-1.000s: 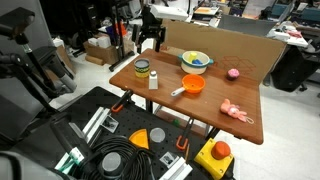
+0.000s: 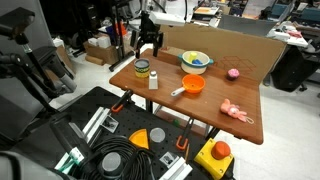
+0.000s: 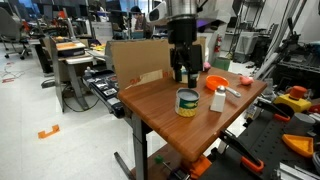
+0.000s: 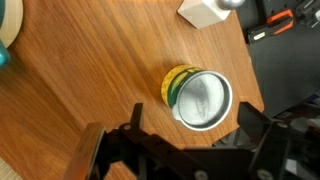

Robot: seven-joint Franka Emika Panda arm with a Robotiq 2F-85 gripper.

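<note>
A round can with a pale lid and a yellow-green label (image 4: 200,100) stands upright near the table's left front corner. It also shows as the can (image 2: 142,69) in exterior view 1 and the can (image 3: 187,103) in exterior view 2. My gripper is open above it, with its fingers spread wide. From the side, the gripper (image 3: 186,79) hangs over the can's top, apart from it as far as I can tell. In the wrist view the can lies between the fingers but ahead of their line. Nothing is held.
Close to the can stands a white bottle (image 2: 153,83). Farther along are a white bowl (image 2: 186,66) with blue and yellow things inside, an orange bowl (image 2: 193,84), a reddish round item (image 2: 233,74) and a pink toy (image 2: 236,111). Bare wood (image 2: 215,100) lies between them.
</note>
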